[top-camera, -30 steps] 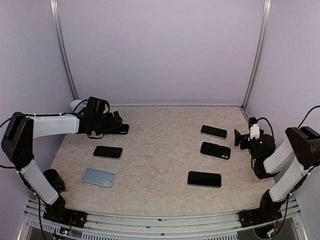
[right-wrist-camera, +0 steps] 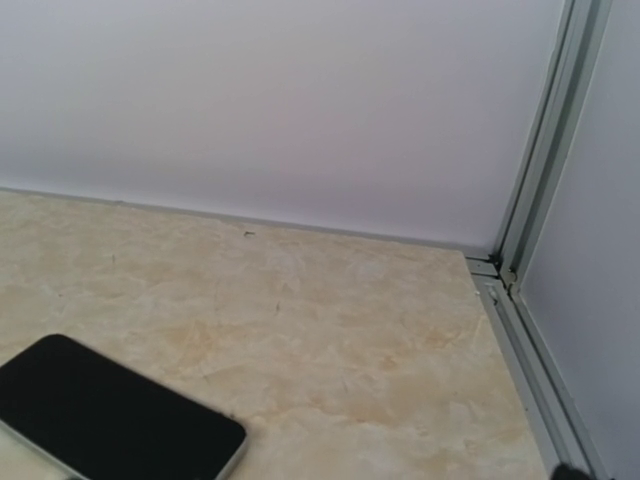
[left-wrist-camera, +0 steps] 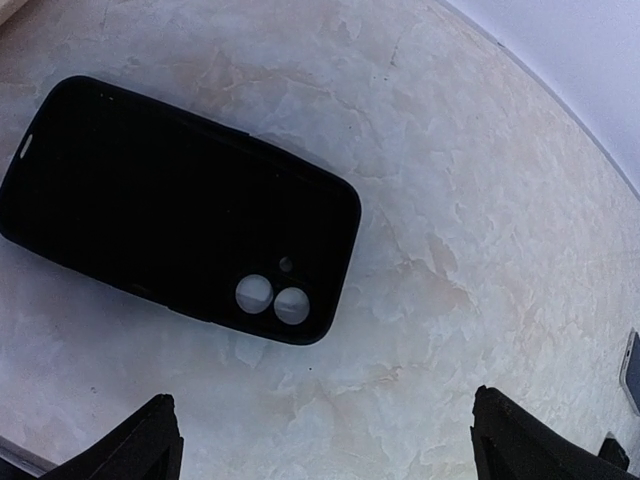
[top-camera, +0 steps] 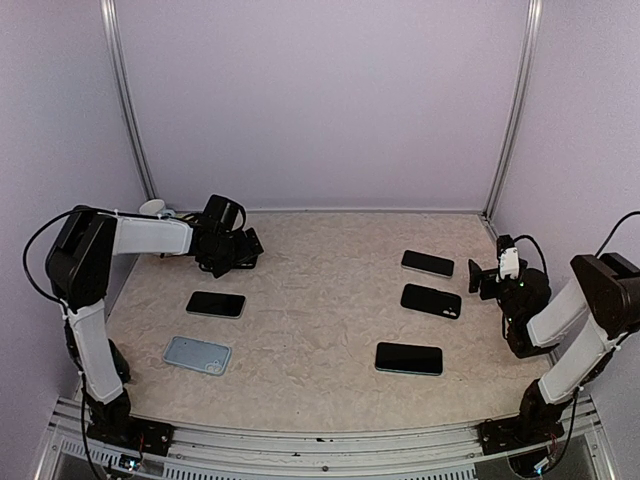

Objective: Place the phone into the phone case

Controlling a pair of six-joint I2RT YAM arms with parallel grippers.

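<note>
My left gripper [top-camera: 240,250] is open above a black phone case [left-wrist-camera: 150,200] at the back left; in the left wrist view the case has camera holes and nothing is between the fingers. A dark phone [top-camera: 215,304] lies in front of it, with a pale blue case or phone [top-camera: 197,355] nearer. My right gripper [top-camera: 478,278] stands open at the right edge, beside a dark phone [top-camera: 427,263], also in the right wrist view [right-wrist-camera: 120,405], and a black case [top-camera: 430,300]. Another dark phone [top-camera: 408,358] lies nearer the front.
The middle of the table [top-camera: 310,290] is clear. Pale walls enclose the back and sides, with metal rails [right-wrist-camera: 535,370] along the edges. A white object [top-camera: 152,207] is partly hidden behind the left arm.
My left arm has swung rightward, bringing its gripper over the back-left black case. The right arm and the things on the table look unchanged.
</note>
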